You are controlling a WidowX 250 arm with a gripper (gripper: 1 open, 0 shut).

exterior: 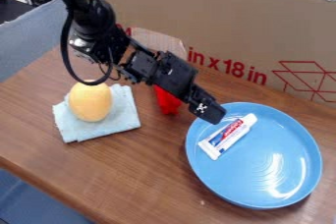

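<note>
My black gripper [206, 107] reaches down from the upper left, its tip just above the left rim of a blue plate [276, 174]. A white toothpaste tube [227, 137] lies on the plate, below and right of the tip. Behind the gripper a red object [167, 102] is partly hidden. To the left, a yellow rounded object [89, 101] rests on a light blue folded cloth [116, 120]. Whether the gripper is open or shut does not show clearly.
A cardboard box wall [250, 27] stands along the back. The front middle of the wooden table [132, 169] is clear, with its edge at lower left.
</note>
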